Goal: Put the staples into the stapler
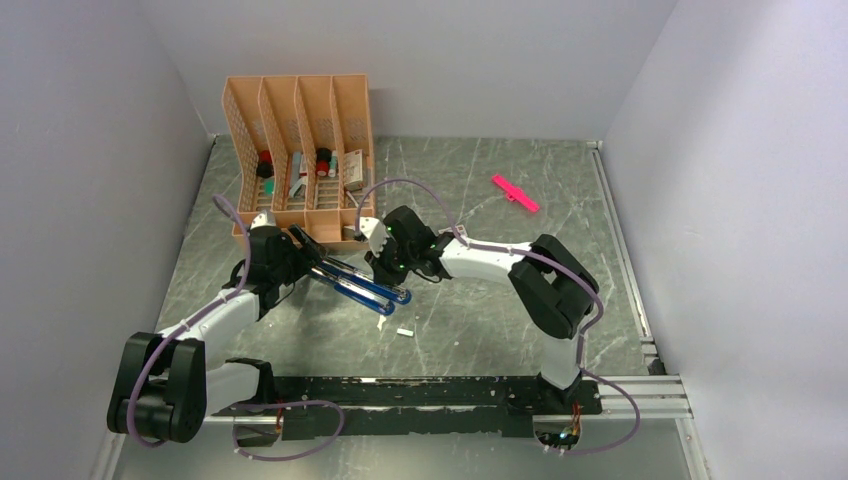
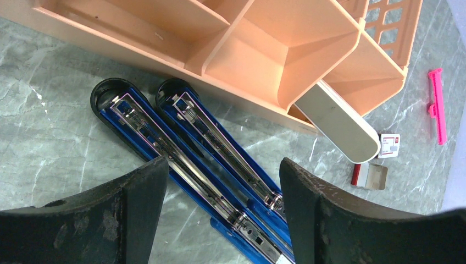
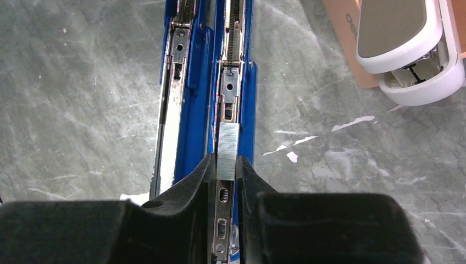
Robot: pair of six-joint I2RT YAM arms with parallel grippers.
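Note:
Two blue staplers lie open on the table, side by side with their metal channels facing up. In the right wrist view a silver staple strip [image 3: 228, 144] lies lined up with the channel of one blue stapler. My right gripper is shut on the strip's near end; whether the strip is seated fully down cannot be told. My left gripper is open above the hinge halves of the blue staplers, its fingers wide apart. Both blue staplers show in that gap, with no grip on them visible.
An orange organizer [image 1: 350, 232] stands close behind the blue staplers, with a grey-and-white stapler [image 3: 409, 69] in its end. A small staple box [image 2: 369, 176] and a pink clip [image 1: 516, 193] lie to the right. A small white piece [image 1: 405, 332] lies in front.

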